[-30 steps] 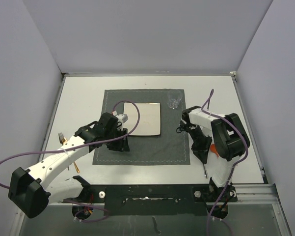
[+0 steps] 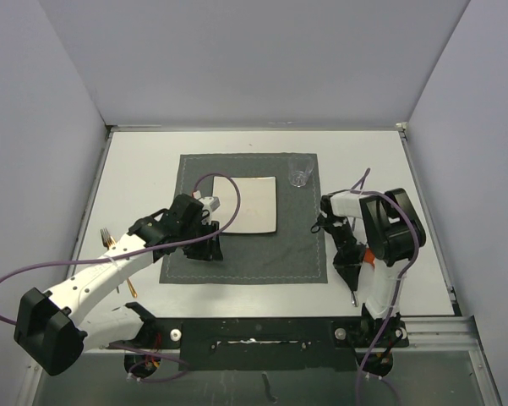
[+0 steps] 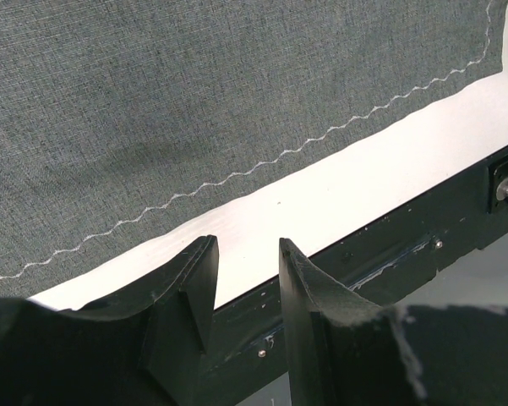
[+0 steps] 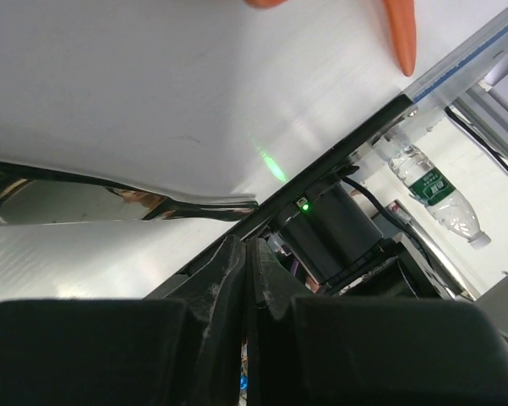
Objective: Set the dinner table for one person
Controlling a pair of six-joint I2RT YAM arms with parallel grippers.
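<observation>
A grey placemat (image 2: 262, 262) carries a square cream plate (image 2: 245, 203) and a clear glass (image 2: 301, 172) at its top right. Forks (image 2: 110, 244) lie left of the mat. My left gripper (image 2: 211, 245) is over the mat by the plate's front left corner, its fingers apart and empty in the left wrist view (image 3: 248, 245). My right gripper (image 2: 348, 275) is right of the mat, shut (image 4: 247, 241), nothing visible between its fingers, just beside a shiny metal utensil (image 4: 144, 203) lying on the table. An orange utensil (image 4: 400, 34) lies nearby.
The table's front edge and black rail (image 3: 431, 220) run close below the mat. Side walls stand left and right. A water bottle (image 4: 431, 194) lies outside the table near the right arm. The table's back strip is clear.
The right arm has shifted slightly, its gripper moving a little toward the front of the table. The left arm and the tableware look unchanged.
</observation>
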